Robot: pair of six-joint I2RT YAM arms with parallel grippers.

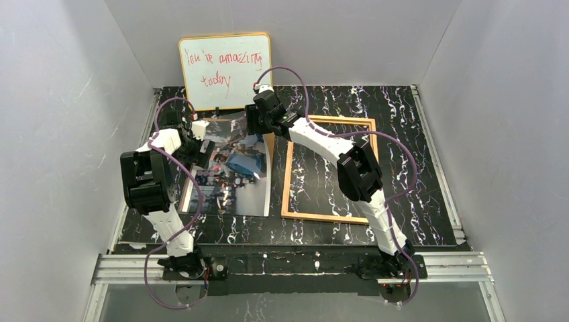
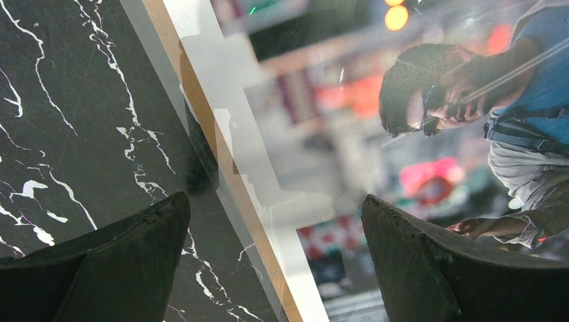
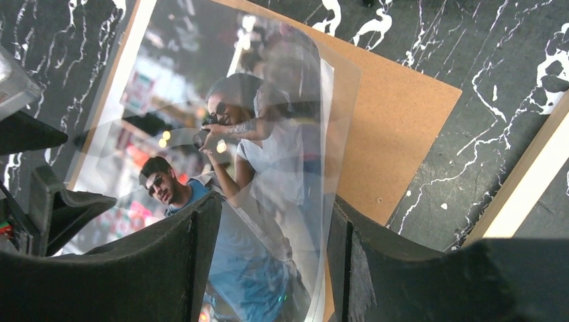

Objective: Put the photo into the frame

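Observation:
The photo lies face up on the left of the table, under a clear sheet and over a brown backing board. At the far right corner the sheet bows up off the board, its edge running between the fingers of my right gripper, with a gap still showing there. My left gripper stands open over the stack's left edge, one finger above bare table and the other above the photo. To the right lies the empty wooden frame, table showing through it.
A whiteboard with red writing leans at the back wall. My right arm reaches across the frame. Marble table is bare right of the frame.

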